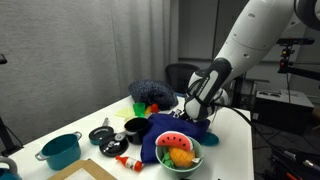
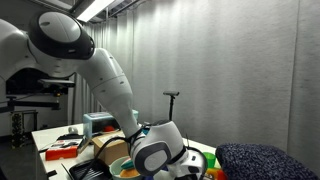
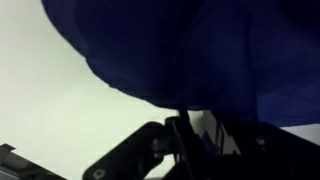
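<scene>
A dark blue cloth (image 1: pixel 150 148) lies spread over the white table beyond the bowl, with its right part rumpled beneath the arm. My gripper (image 1: pixel 188 113) is low over that right part, pointing down. In the wrist view the cloth (image 3: pixel 160 55) fills the upper half, and its near edge reaches the gripper. The fingertips are dark and partly covered by cloth, so whether the fabric is between them cannot be made out. In exterior view 2 the arm's white body hides the fingers and most of the cloth.
A green bowl (image 1: pixel 181 171) with a watermelon slice and other toy food stands in front of the cloth. A black pot (image 1: pixel 137 130), a teal pot (image 1: pixel 62 151) and a red bottle (image 1: pixel 130 162) lie to the left. A dark cushion (image 1: pixel 152 92) sits behind. A teal object lies on the table's right side.
</scene>
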